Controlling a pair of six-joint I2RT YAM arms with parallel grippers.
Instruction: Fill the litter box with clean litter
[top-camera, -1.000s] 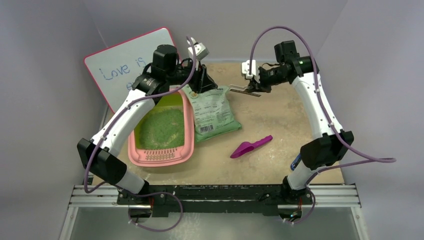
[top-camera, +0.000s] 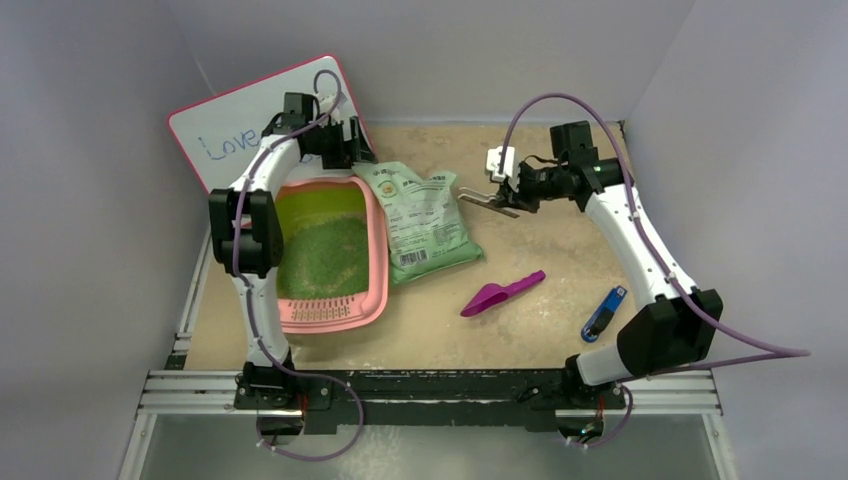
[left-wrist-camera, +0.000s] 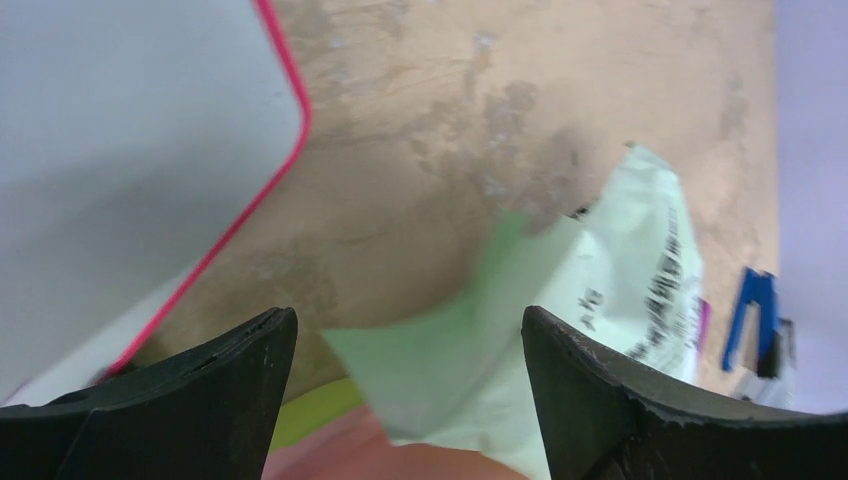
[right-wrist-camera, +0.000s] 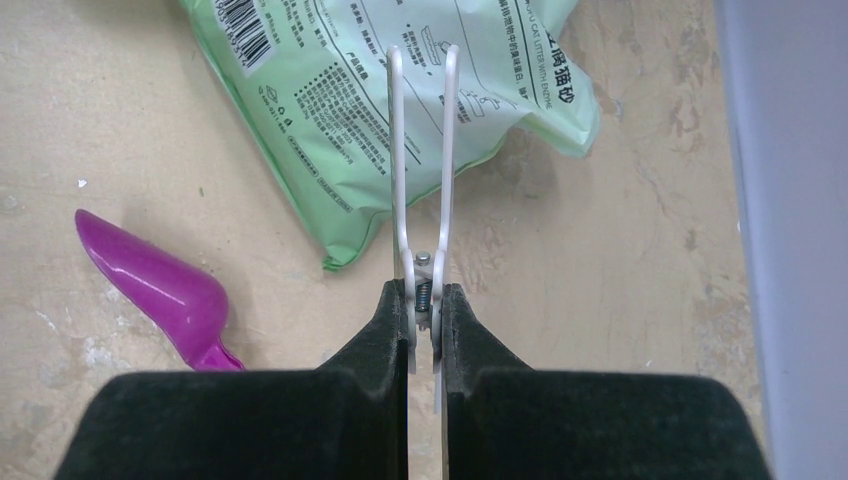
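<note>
The green-and-white litter bag (top-camera: 425, 215) lies against the right side of the pink litter box (top-camera: 335, 320), which holds green granular litter (top-camera: 325, 255). My left gripper (top-camera: 364, 146) is open near the bag's far left corner. In the left wrist view, the blurred bag top (left-wrist-camera: 440, 370) shows beyond and between the spread fingers; they do not close on it. Right of the bag, my right gripper (top-camera: 512, 203) is shut on a slim metal clip (right-wrist-camera: 448, 150) with two long pale prongs and a spring. Those prongs point toward the bag.
A purple scoop (top-camera: 500, 293) lies in front of the bag. A blue-and-black tool (top-camera: 604, 314) rests near the right arm. Behind the box leans a red-edged whiteboard (top-camera: 245, 115) with writing. Bare tabletop (top-camera: 560, 255) surrounds the scoop.
My left gripper swung left off the bag's top, toward the bag's left corner. The right arm shifted slightly toward the front, still holding the clip.
</note>
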